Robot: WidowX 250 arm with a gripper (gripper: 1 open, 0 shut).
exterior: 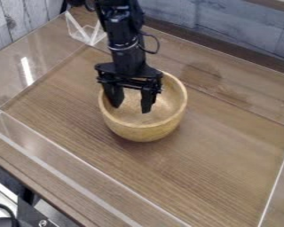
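Observation:
A round tan bowl (142,124) sits on the wooden table in the middle of the camera view. My black arm reaches down from the top, and my gripper (128,96) is low over the bowl's back half, its fingers spread open at or inside the rim. I cannot tell whether they touch the bowl, and no object shows clearly between them.
The wooden tabletop (216,168) is mostly clear around the bowl. Pale walls or borders edge it at the top and right. Cables lie at the lower left corner.

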